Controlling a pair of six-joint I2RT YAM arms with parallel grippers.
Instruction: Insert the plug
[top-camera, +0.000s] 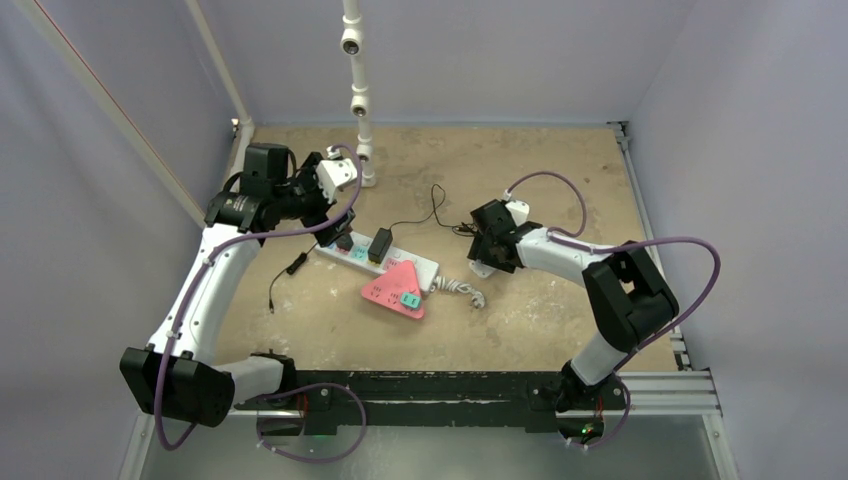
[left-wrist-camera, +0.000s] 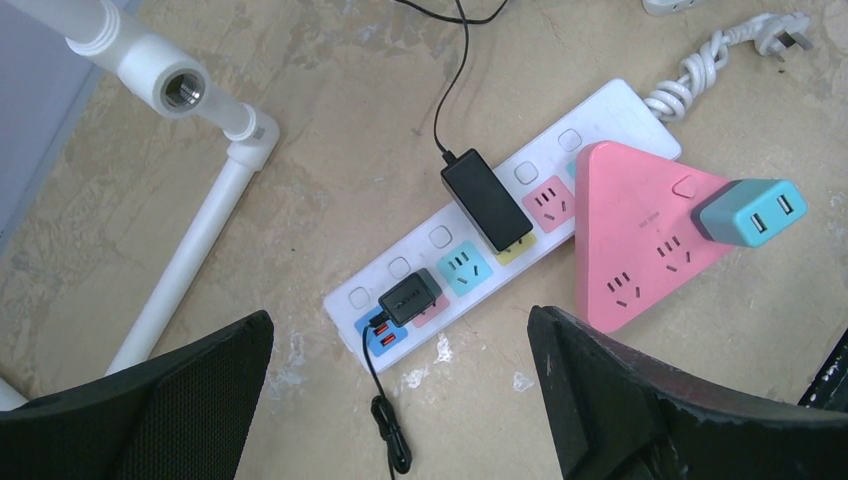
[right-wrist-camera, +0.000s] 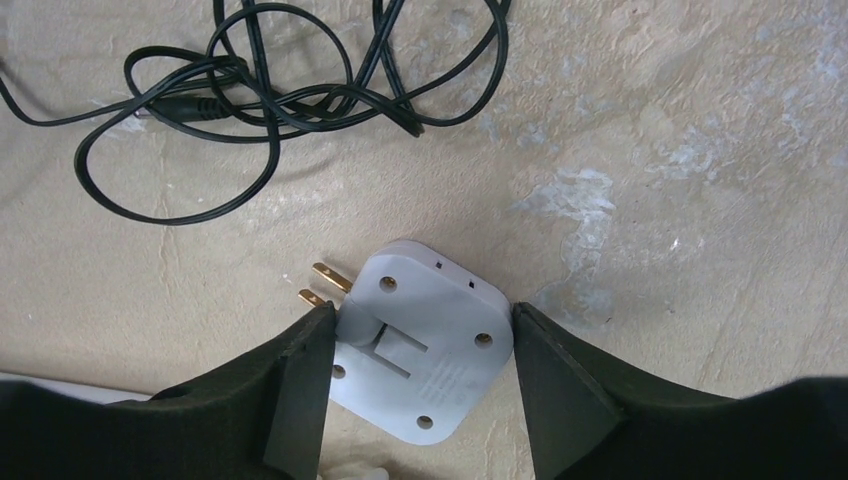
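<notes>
A flat white square plug (right-wrist-camera: 420, 370) with two brass prongs lies on the right side of the table. The right gripper is around it, a fingertip at either side; whether it grips is unclear. The left gripper hangs open above a white power strip (left-wrist-camera: 615, 120), which carries two black adapters (left-wrist-camera: 485, 200) and coloured sockets. A pink triangular strip (left-wrist-camera: 630, 250) with a teal charger (left-wrist-camera: 750, 212) in it rests against the white one.
Tangled black cables (right-wrist-camera: 280, 110) lie behind the white plug. A coiled white cord (top-camera: 455, 289) is between it and the strips. A white pipe post (top-camera: 362, 150) stands at the back. The front middle of the table is clear.
</notes>
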